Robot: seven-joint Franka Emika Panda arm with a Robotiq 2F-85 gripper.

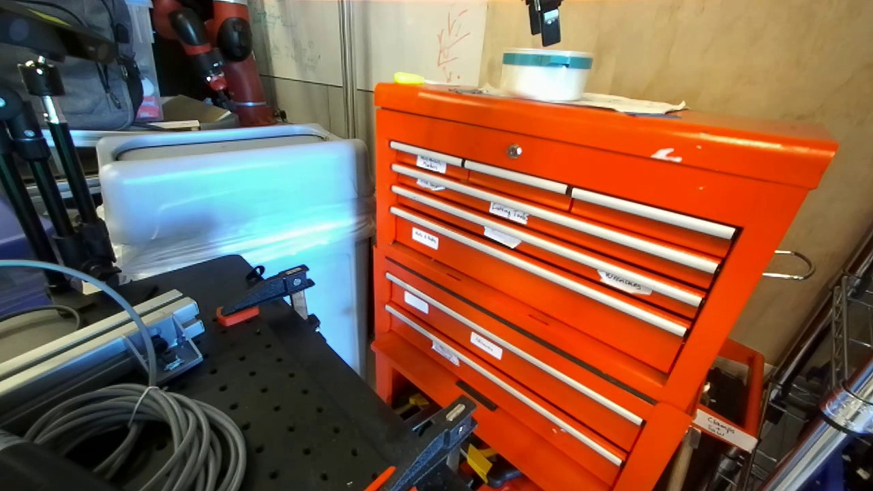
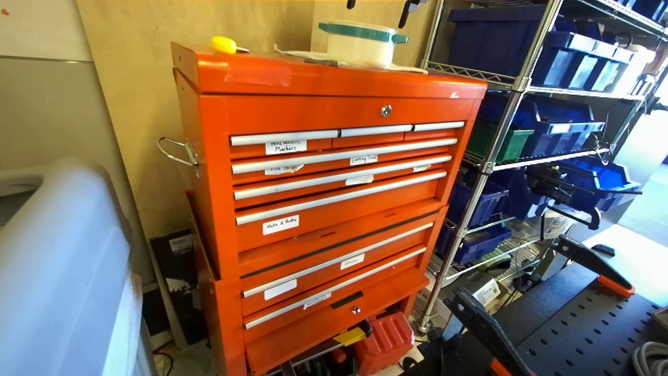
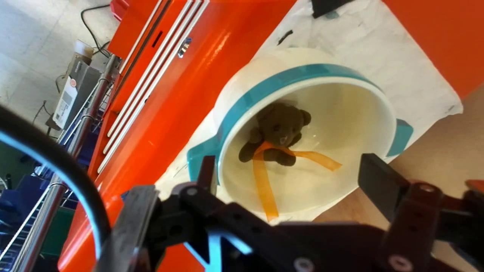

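Note:
A white pot with a teal rim [image 1: 546, 75] stands on top of the red tool chest. Inside it, seen in the wrist view, a small brown teddy bear [image 3: 280, 127] with an orange ribbon [image 3: 264, 183] sits against the wall; one ribbon end reaches the pot's rim. My gripper is open above the pot, its two fingers far apart with nothing held between them. In exterior view 1 a dark fingertip [image 1: 550, 28] hangs just over the pot, apart from it. The bear is hidden by the pot wall in both exterior views.
White paper [image 3: 385, 50] lies under the pot on the red tool chest [image 2: 250, 75]. A yellow-handled tool [image 2: 224, 44] rests near the chest's edge. Beside the chest stands a wire shelf [image 2: 520, 87] with blue bins. The chest top's right part, in exterior view 1, is clear.

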